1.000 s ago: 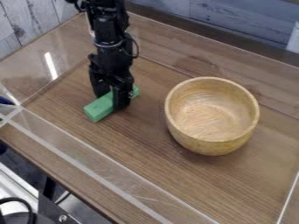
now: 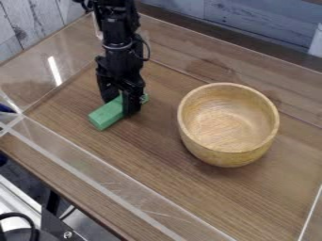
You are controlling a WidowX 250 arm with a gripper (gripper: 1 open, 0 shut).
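My black gripper [image 2: 122,92] reaches down from the top of the view onto a green elongated object [image 2: 109,115] that lies tilted on the wooden table [image 2: 164,198]. The fingers are at the object's upper right part; whether they are shut on it cannot be told, as they are dark and small.
A large empty wooden bowl [image 2: 228,120] stands to the right of the gripper. A dark blue item shows at the left edge. The front and upper right of the table are clear, with a wall along the back.
The green object has shifted very slightly to the left; otherwise little differs.
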